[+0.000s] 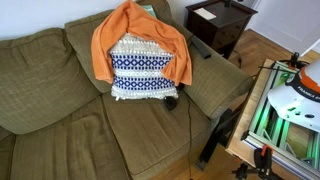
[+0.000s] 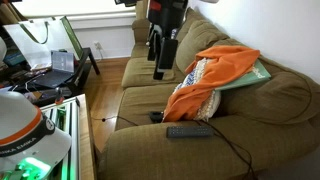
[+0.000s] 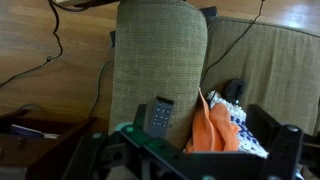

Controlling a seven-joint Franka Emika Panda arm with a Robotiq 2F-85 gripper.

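My gripper (image 2: 157, 60) hangs in the air over the near end of the sofa, open, nothing between its fingers. From the wrist view, the gripper has its dark fingers spread at the lower edge. An orange cloth (image 1: 140, 38) is draped over the top and sides of a white and blue patterned pillow (image 1: 142, 70) leaning on the sofa back. A dark remote-like object (image 2: 190, 131) lies on the sofa arm; the wrist view shows this object (image 3: 160, 117) between the fingers' directions, well below. A small black object (image 3: 234, 90) rests beside the pillow.
The brown sofa (image 1: 160, 135) has bare seat cushions away from the pillow. A thin cable (image 3: 228, 50) runs across the sofa arm and seat. A dark side table (image 1: 218, 22) stands beyond the arm. The robot's table (image 1: 245, 130) is at the right.
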